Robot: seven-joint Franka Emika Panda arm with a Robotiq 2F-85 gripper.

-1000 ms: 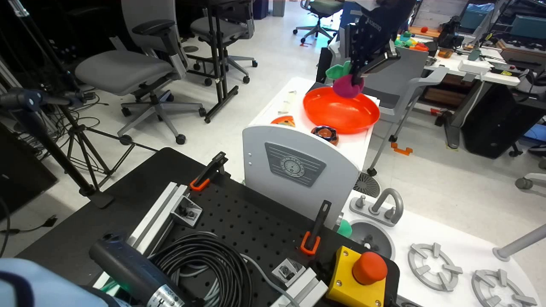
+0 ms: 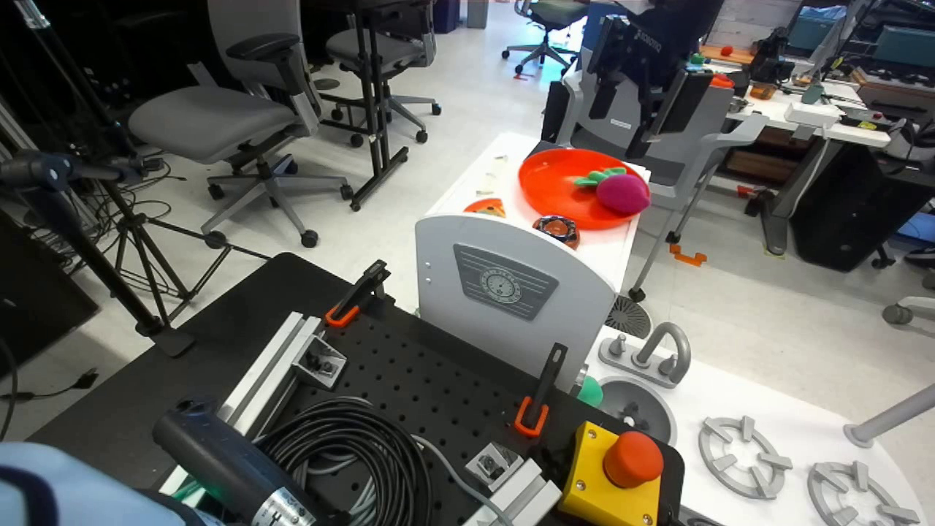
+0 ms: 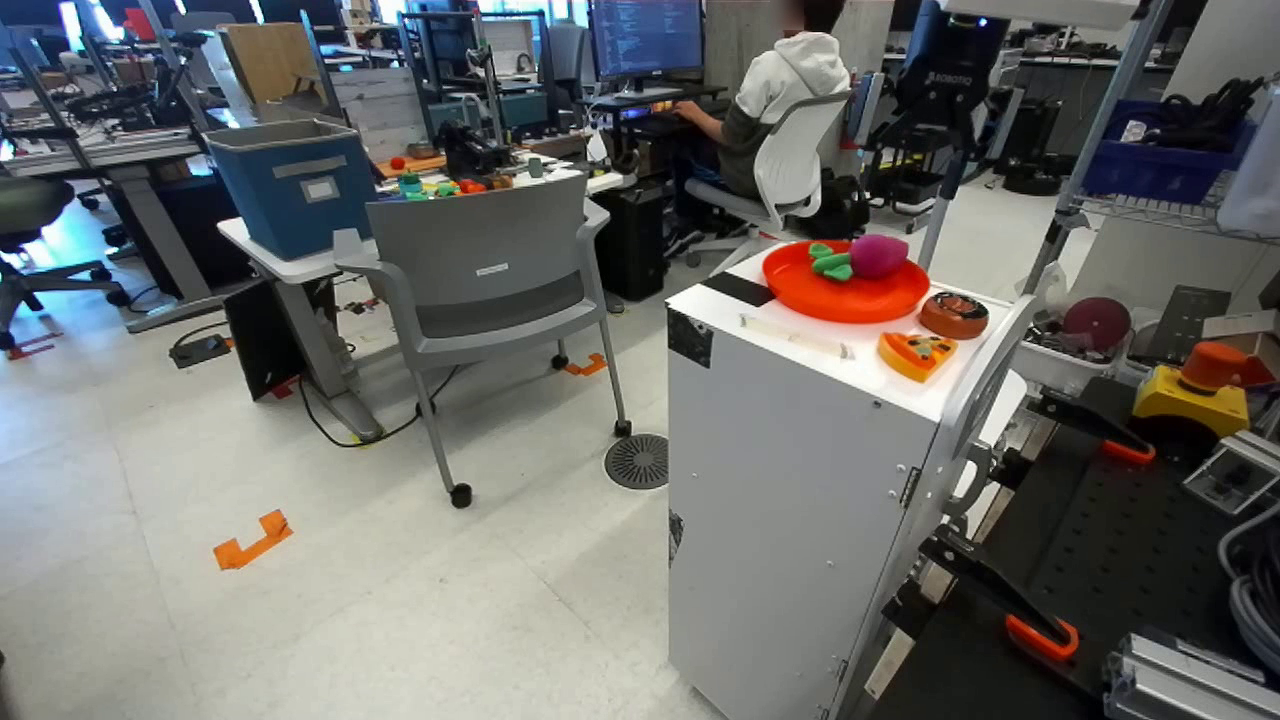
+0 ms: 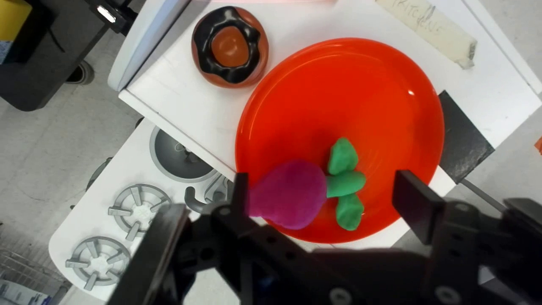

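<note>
A magenta plush vegetable (image 4: pixel 292 195) with green leaves (image 4: pixel 346 183) lies on the red plate (image 4: pixel 345 96), near its rim on the gripper's side in the wrist view. In exterior view 1 the same toy (image 2: pixel 623 193) rests at the plate's right part. Above it and clear of it hangs my gripper (image 2: pixel 627 123), its fingers spread apart. The wrist view has the gripper with a wide gap between its fingers and no grip on the toy.
A toy donut (image 4: pixel 230 46) and an orange pizza slice (image 3: pixel 917 354) lie beside the plate on the white cabinet top. The grey upright panel (image 2: pixel 513 280) borders that top. A sink (image 2: pixel 632 408) and burners (image 2: pixel 746 457) are lower. A chair (image 3: pixel 492 276) stands close by.
One second ago the toy was held in the gripper above the plate. Now it lies on the plate, and the gripper has opened and stands apart above it.
</note>
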